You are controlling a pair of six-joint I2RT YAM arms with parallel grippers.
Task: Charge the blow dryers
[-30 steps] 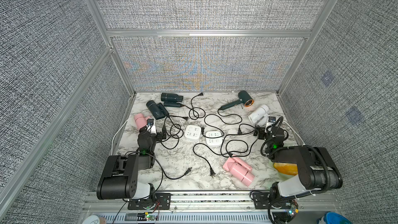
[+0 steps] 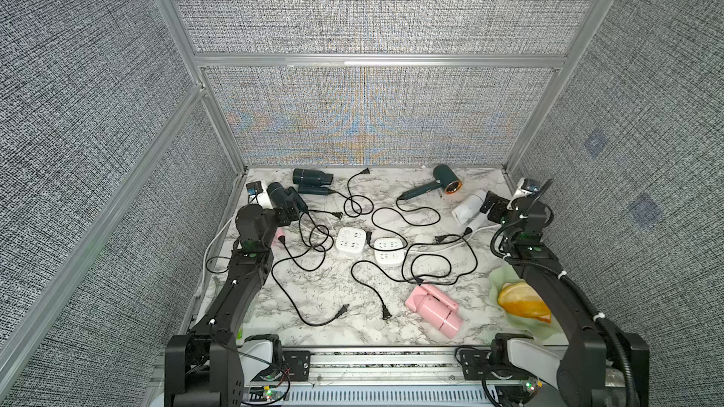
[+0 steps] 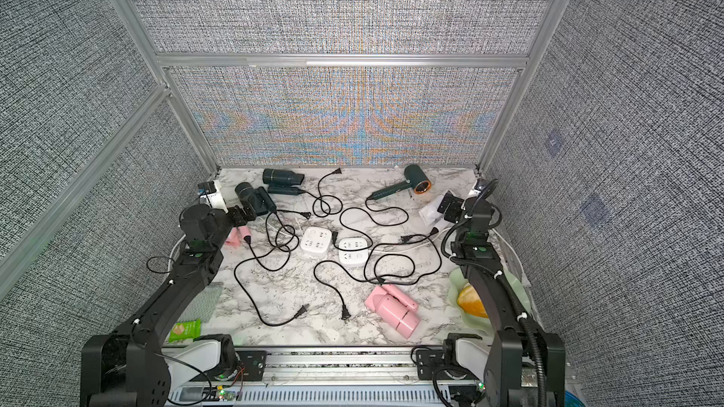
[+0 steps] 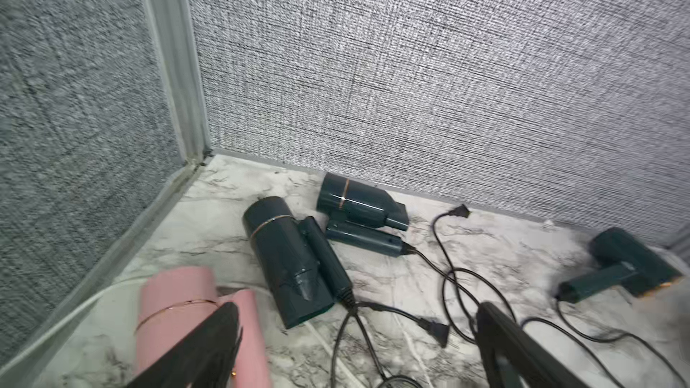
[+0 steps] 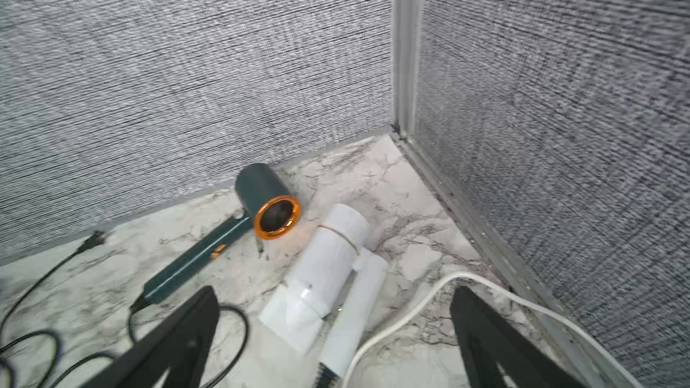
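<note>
Two dark green folded dryers lie back left, a round-headed green dryer back right beside a white dryer. Pink dryers lie at left and front. Two white power strips sit mid-table among black cables and loose plugs. My left gripper hovers over the left pink dryer and green dryers, open and empty. My right gripper hovers over the white dryer, open with nothing held.
A green bowl with yellow contents is at front right, a green packet at front left. Panel walls enclose the back and sides; cables cross much of the table.
Both arms have extended forward and raised, carrying the grippers toward the back corners of the table. The dryers appear unchanged, but the black cable and plug by the white dryer have shifted.
</note>
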